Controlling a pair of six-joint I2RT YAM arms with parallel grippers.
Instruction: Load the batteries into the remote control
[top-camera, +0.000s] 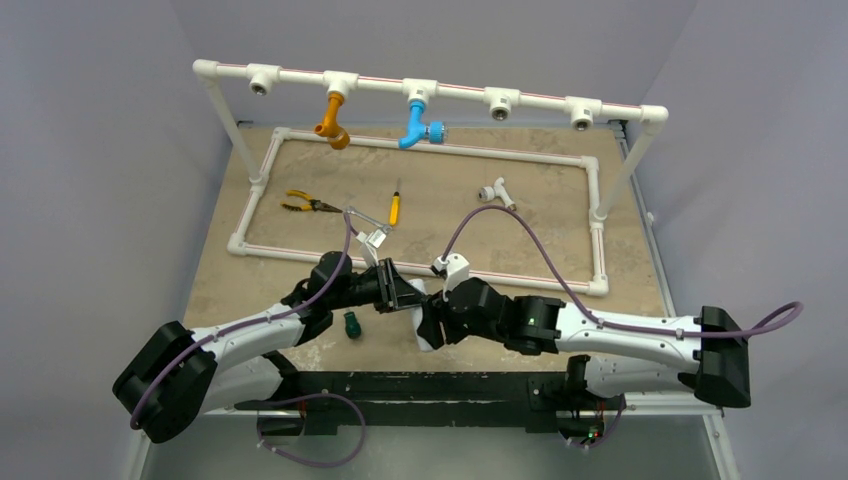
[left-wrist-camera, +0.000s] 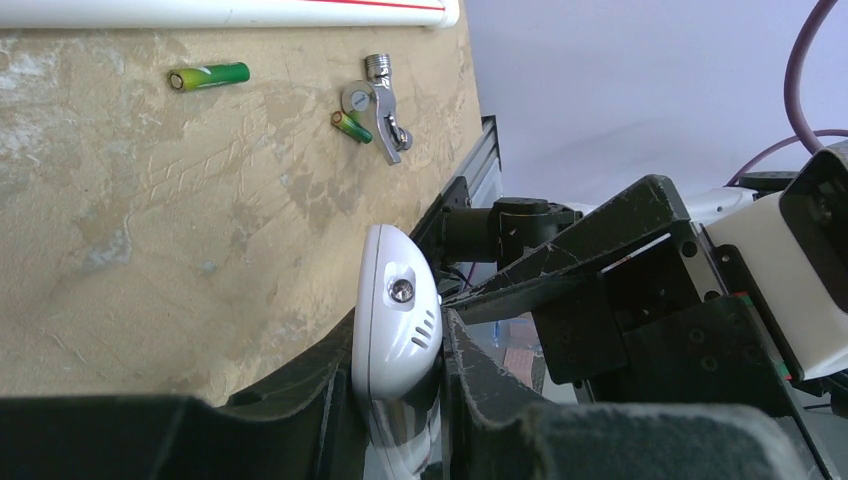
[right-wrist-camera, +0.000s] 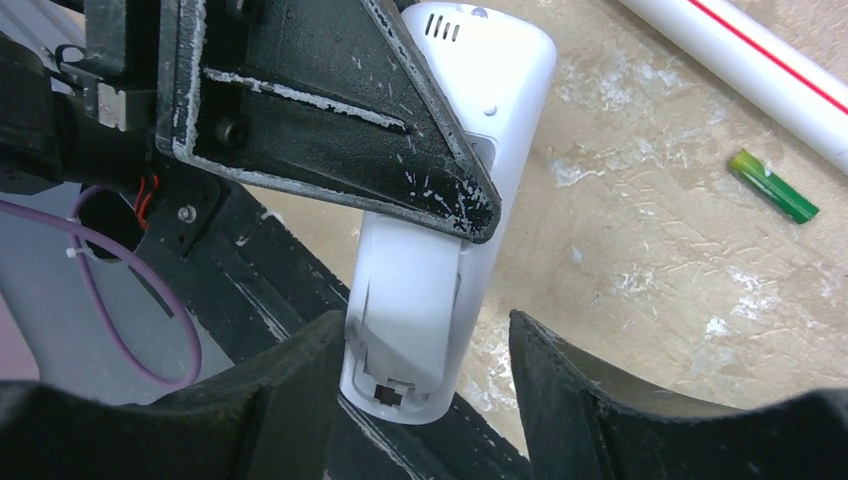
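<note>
The white remote (top-camera: 420, 330) is held upright-ish between the arms, its back cover panel (right-wrist-camera: 405, 310) facing the right wrist camera. My left gripper is shut on it, also seen across its back in the right wrist view. My right gripper is part open around the lower end of the remote, its fingertips at either side; whether they touch is unclear. Green batteries (left-wrist-camera: 208, 76) lie on the board, one smaller-looking battery (left-wrist-camera: 352, 126) beside metal fittings in the left wrist view and one (right-wrist-camera: 772, 186) in the right wrist view.
A white pipe frame (top-camera: 300, 253) borders the middle of the board, holding pliers (top-camera: 310, 205), a yellow screwdriver (top-camera: 395, 208) and a white fitting (top-camera: 495, 192). A raised rail (top-camera: 460, 93) with orange and blue fittings stands behind. A green-handled tool (top-camera: 352, 325) lies near the front.
</note>
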